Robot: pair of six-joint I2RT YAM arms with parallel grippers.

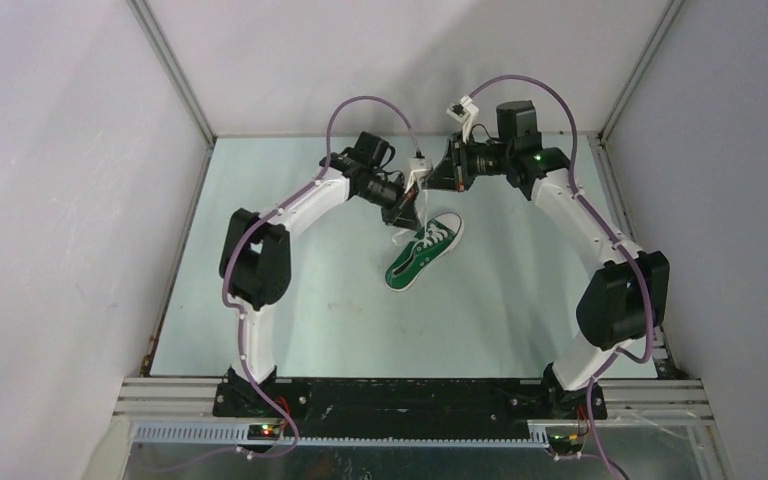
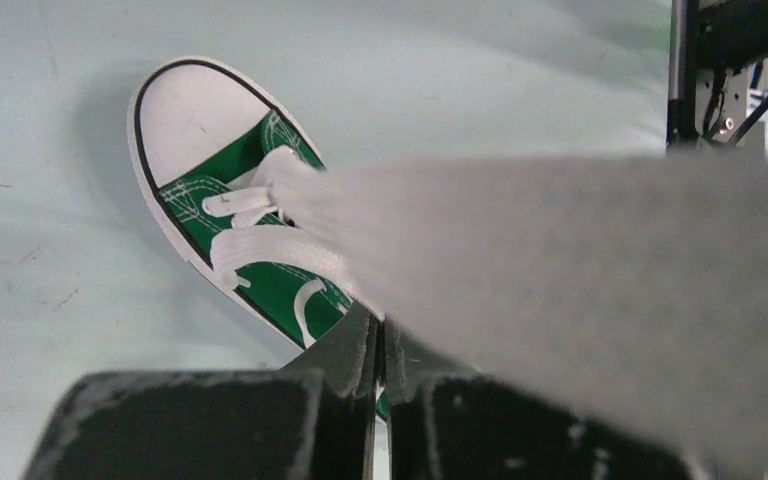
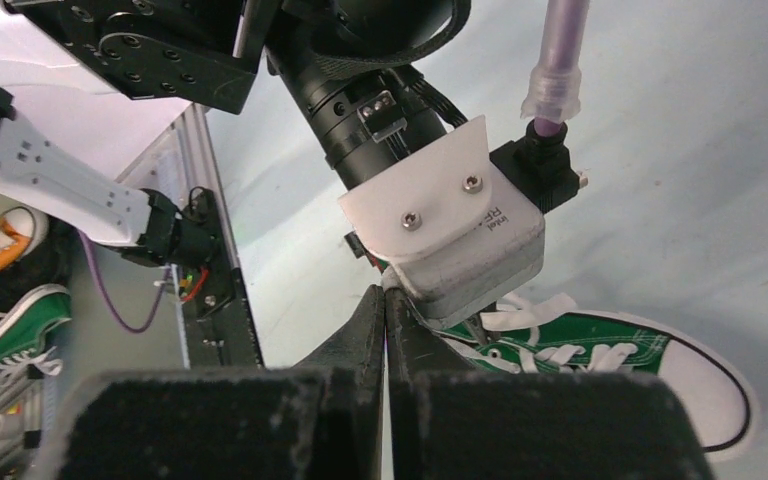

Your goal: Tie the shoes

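A green-and-white sneaker (image 1: 408, 263) (image 2: 200, 115) (image 3: 705, 390) lies on the pale table under both arms. My left gripper (image 1: 408, 218) hangs just above its laces, fingertips close together; a wide white lace (image 2: 560, 250) crosses blurred in front of them in the left wrist view, and I cannot tell whether it is held. My right gripper (image 1: 454, 175) is shut, up and to the right of the left one, its tips beside the left wrist's camera housing (image 3: 450, 230), which hides much of the lace there. Loose lace (image 3: 530, 312) lies over the shoe.
The arms are very close at the back middle of the table (image 1: 320, 330). The front and both sides of the table are clear. Other shoes (image 3: 20, 340) lie beyond the table's edge in the right wrist view.
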